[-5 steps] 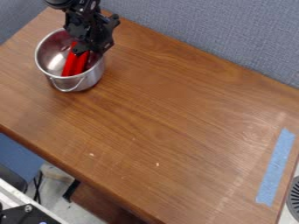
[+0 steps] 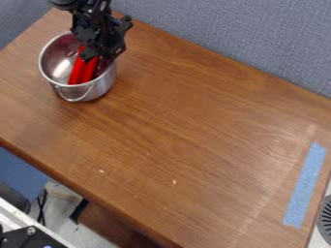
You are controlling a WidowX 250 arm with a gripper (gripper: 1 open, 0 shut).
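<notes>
A steel pot stands at the upper left of the wooden table, with red objects inside it, long and upright or leaning. My black gripper is over the pot, its lower end down among the red objects at the rim. The fingers are partly hidden, so whether they are open or holding one of the red pieces cannot be seen.
The wooden table is clear across the middle and right. A blue tape strip lies near its right edge. A grey padded wall runs behind, and cables hang past the lower-left edge.
</notes>
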